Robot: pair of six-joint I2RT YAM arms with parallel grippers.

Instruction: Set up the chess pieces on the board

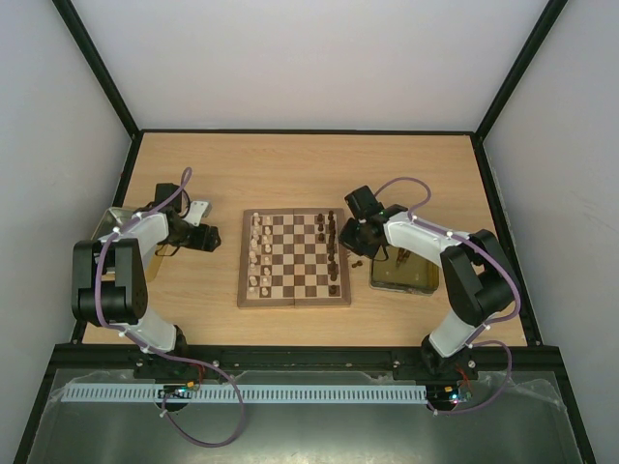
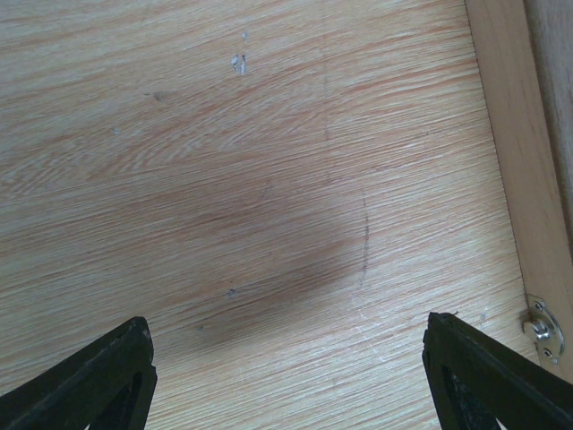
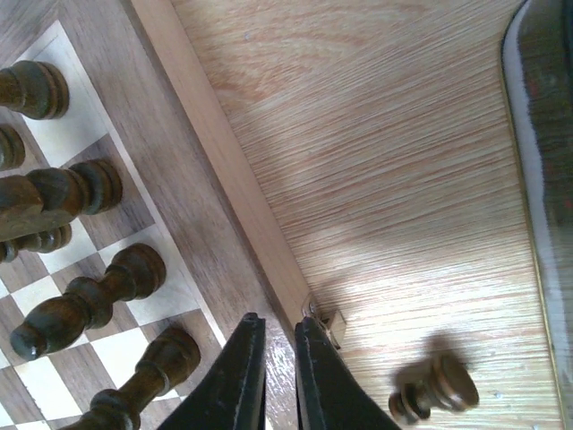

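Note:
The chessboard (image 1: pixel 294 302) carries white pieces (image 1: pixel 254 247) on its left and dark pieces (image 1: pixel 332 251) on its right. In the right wrist view, a dark bishop (image 3: pixel 54 322) and other dark pieces stand along the board's edge. A small dark piece (image 3: pixel 439 385) is on the table just outside the board. My right gripper is above the board's right edge, its fingertips a small gap apart, nothing visible between them. My left gripper is open over bare table left of the board.
An olive tray (image 1: pixel 404 285) with dark pieces lies right of the board. A second container (image 1: pixel 151 266) is partly hidden under the left arm. The table behind the board is clear.

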